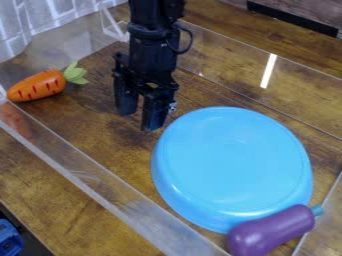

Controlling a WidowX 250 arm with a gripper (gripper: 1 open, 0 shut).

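My black gripper (142, 104) hangs from the top centre, its fingertips low over the wooden tray floor, apart with a gap between them and nothing visible in it. It stands just up and left of a large blue plastic dish (230, 165). An orange toy carrot (40, 86) with green leaves lies at the left. A purple toy eggplant (266, 230) lies at the lower right, against the dish's edge.
Clear plastic walls (94, 176) edge the work area. A blue object (7, 240) shows at the bottom left corner. The wooden floor between carrot and dish and at the back right is bare.
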